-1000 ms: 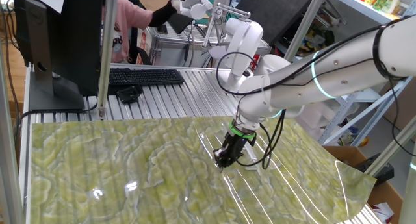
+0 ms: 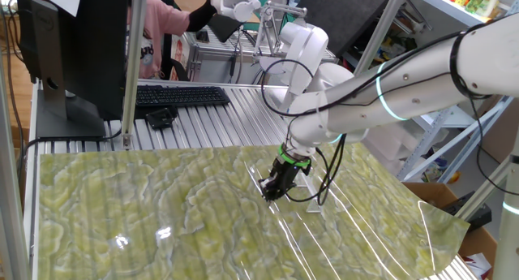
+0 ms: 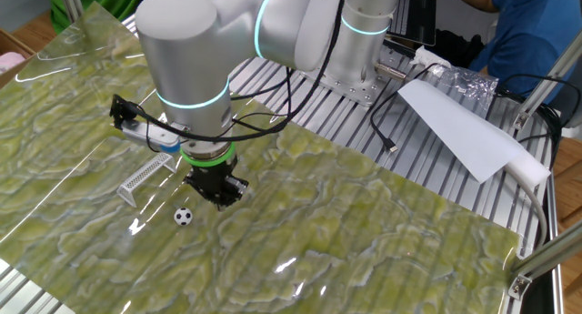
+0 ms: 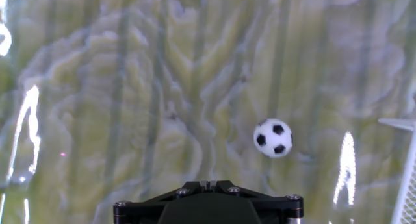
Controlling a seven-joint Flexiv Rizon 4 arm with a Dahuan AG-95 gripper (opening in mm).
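Note:
A small black-and-white soccer ball [image 3: 183, 217] rests on the green marbled sheet, apart from my gripper [image 3: 224, 203]. In the wrist view the ball [image 4: 273, 137] lies ahead of my gripper and to its right. The fingers meet at the middle with nothing visible between them, so the gripper looks shut. A little white goal with a net [image 3: 145, 177] stands close to the ball; only part of the goal [image 4: 407, 178] enters the wrist view, at the right edge. In exterior view 1 my gripper [image 2: 269, 196] hangs low over the sheet, and the ball cannot be made out.
The glossy marbled sheet [image 2: 122, 207] is mostly bare, with bright reflections. Behind it are a keyboard [image 2: 182, 96] and a monitor [image 2: 77, 61]. White paper [image 3: 468, 123] and a loose cable lie beyond the sheet near the arm's base.
In exterior view 1 the arm and gripper have shifted slightly left and up from where they were about a second ago. The goal has stayed in place.

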